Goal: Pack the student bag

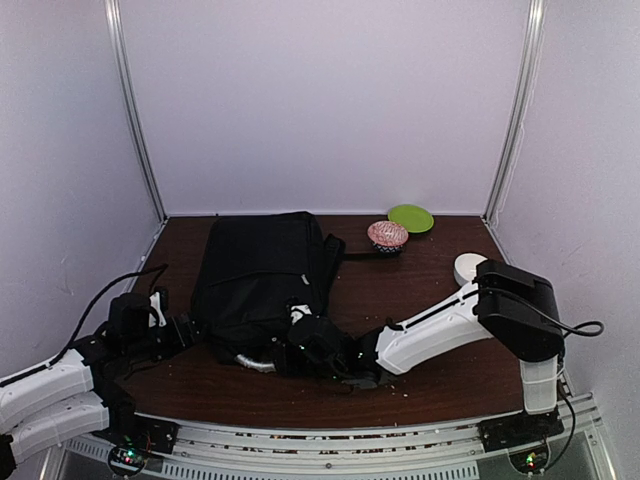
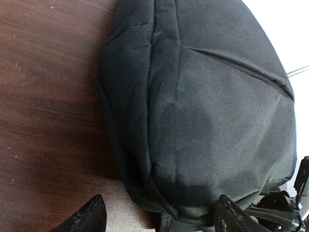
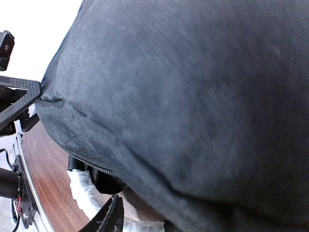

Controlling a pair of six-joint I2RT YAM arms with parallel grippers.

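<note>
A black bag (image 1: 258, 270) lies on the left half of the table, its near end between my two grippers. At its near left corner my left gripper (image 1: 196, 330) stands with fingers apart; in the left wrist view the bag's lower edge (image 2: 159, 205) reaches between them. My right gripper is open at the near edge, one finger (image 3: 110, 217) plain to see and the other mostly behind the cloth. A white wrapped loop (image 3: 83, 192) hangs below the bag's zipped edge (image 3: 94, 162). Nothing shows firmly held in either gripper.
Toward the back right are a green plate (image 1: 411, 218) and a red-patterned bowl (image 1: 387, 235). A white bowl (image 1: 468, 266) stands at the right, partly behind my right arm's elbow. A bag strap (image 1: 370, 256) trails rightward. The table's middle is partly covered by the bag and my right arm.
</note>
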